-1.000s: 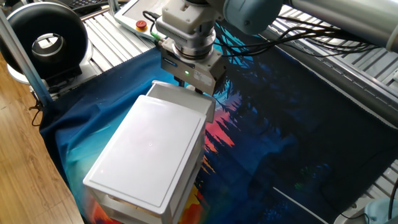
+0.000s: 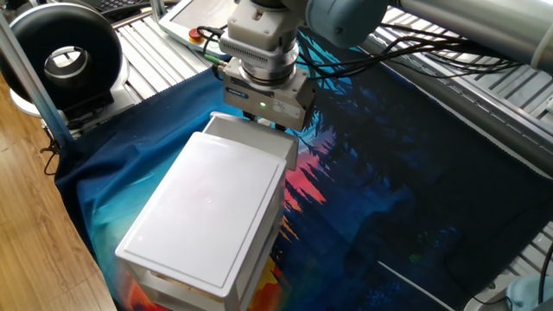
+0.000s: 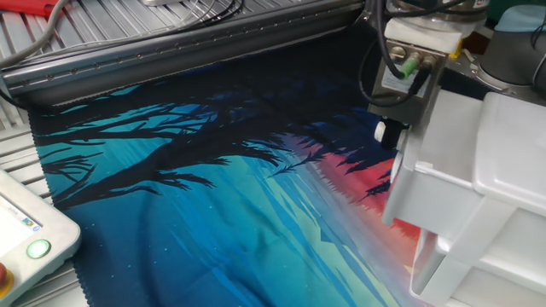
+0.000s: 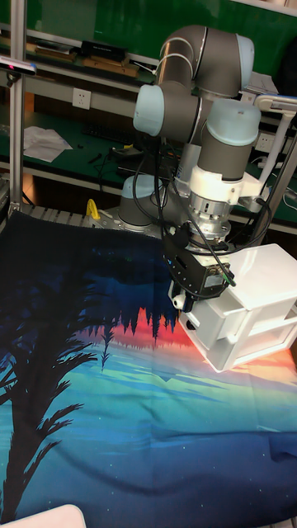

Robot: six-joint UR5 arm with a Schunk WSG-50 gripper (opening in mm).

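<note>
A white plastic drawer unit [image 2: 203, 207] stands on the printed cloth. Its top drawer [image 2: 251, 138] is pulled part way out, seen from the side in exterior view 2. At the outer face of that drawer's front, my gripper [image 2: 265, 122] points down, low against the panel. Two dark fingers show a gap at their upper ends in exterior view 1, but the drawer front hides their tips. A dark finger [image 3: 390, 134] with a pale end shows beside the drawer front in exterior view 2. Whether anything sits between the fingers cannot be made out.
Printed cloth [image 2: 389, 190] covers the table and lies bare in front of the drawer. A teach pendant [image 3: 30, 243] rests at the table's edge. Cables [image 2: 415, 56] hang from the arm. A metal rail [image 3: 196, 47] borders the cloth.
My gripper has sunk slightly along the drawer front over the last second, shifting very little sideways. The drawer unit and its part-open drawer show no movement.
</note>
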